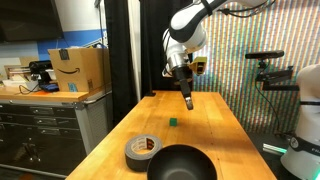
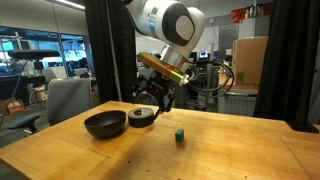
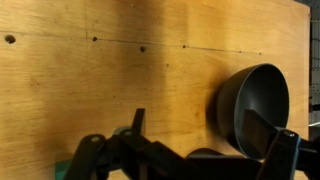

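Observation:
My gripper is open, its two fingers wide apart with nothing between them. It hangs above the wooden table in both exterior views. A small green block [image 1: 173, 122] lies on the table below it, and only a corner of that green block [image 3: 62, 171] shows at the bottom left of the wrist view. The grey tape roll [image 1: 143, 152] lies flat beside the black bowl [image 1: 182, 166]. Much of the tape roll [image 3: 205, 153] is hidden behind the gripper in the wrist view, where the bowl [image 3: 243, 95] appears at the right.
Bare wooden table [image 2: 230, 150] spreads to the right of the block. A grey chair [image 2: 68, 100] stands beyond the table's far left. Drawers [image 1: 75, 130] with cardboard boxes on top stand apart from the table.

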